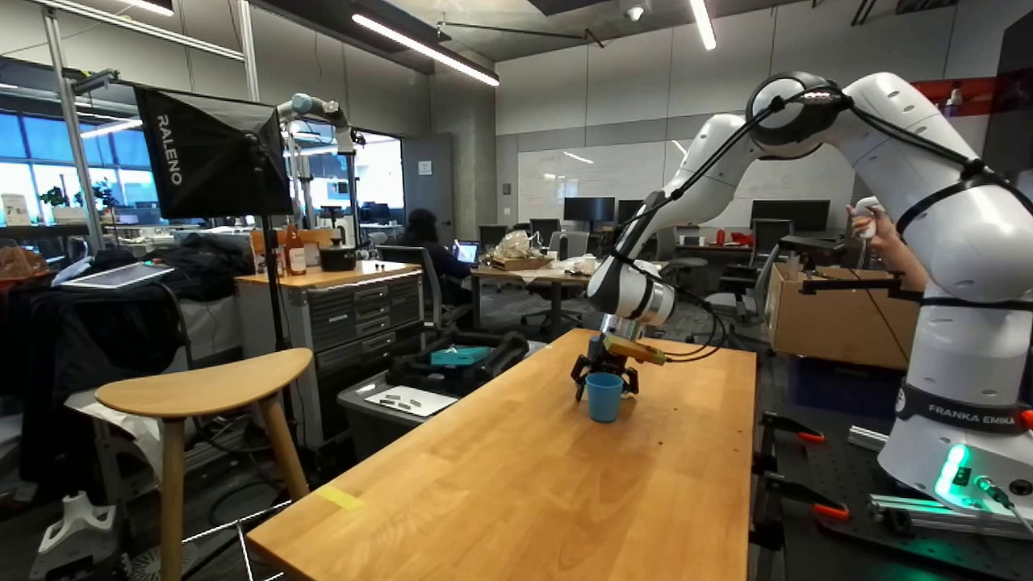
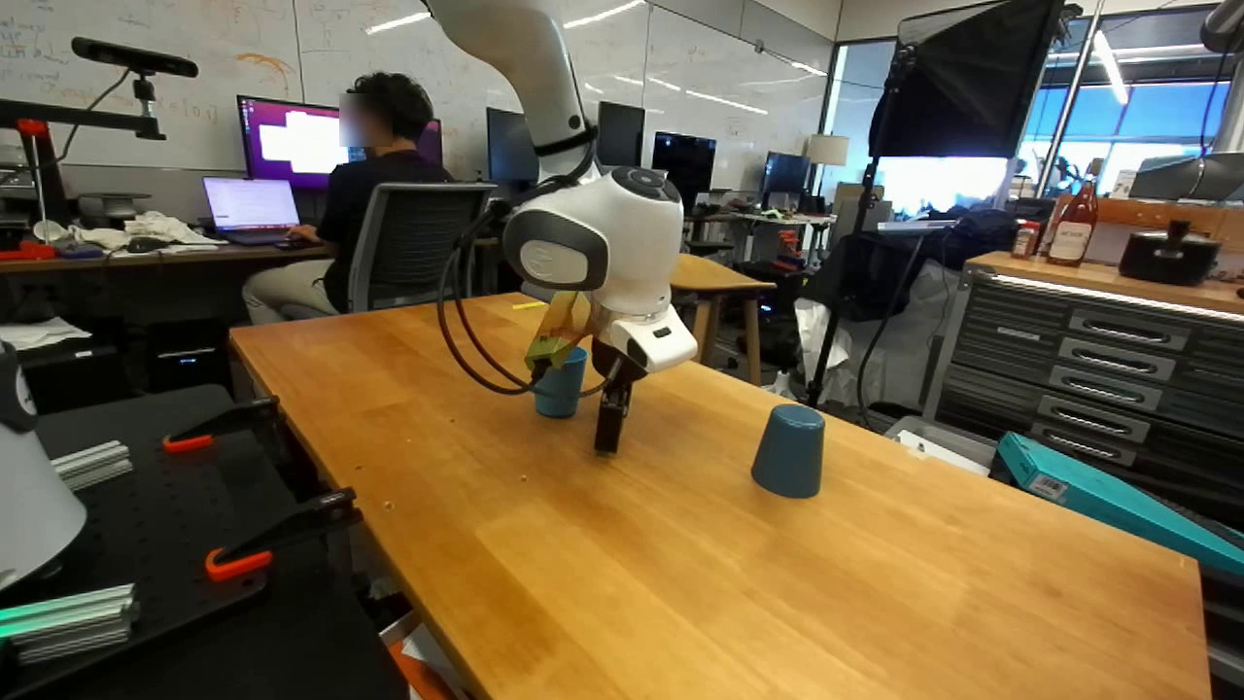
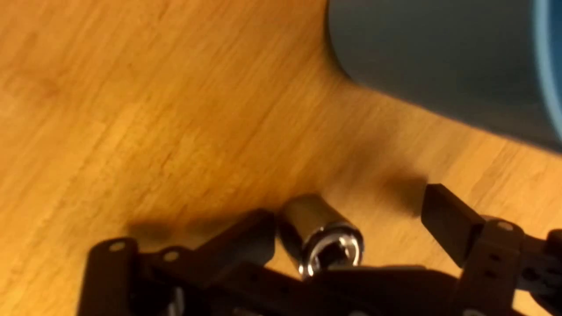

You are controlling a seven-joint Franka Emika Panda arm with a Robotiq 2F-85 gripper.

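A small metal socket (image 3: pixel 321 231) lies on the wooden table between my gripper's fingers in the wrist view. My gripper is open and low over the tabletop; its left finger (image 3: pixel 258 234) is right up against the socket, though contact is hard to tell, while the right finger (image 3: pixel 445 221) stands well clear of it. An upright blue cup (image 1: pixel 605 399) is just beside the gripper, and its side (image 3: pixel 437 63) fills the upper right of the wrist view. The socket cannot be made out in either exterior view.
Another blue cup (image 2: pixel 789 453) stands upside down on the table, apart from the gripper. Much of the wooden tabletop (image 2: pixel 816 595) is bare. Clamps with orange tips (image 1: pixel 830 510) sit along the robot's side of the table.
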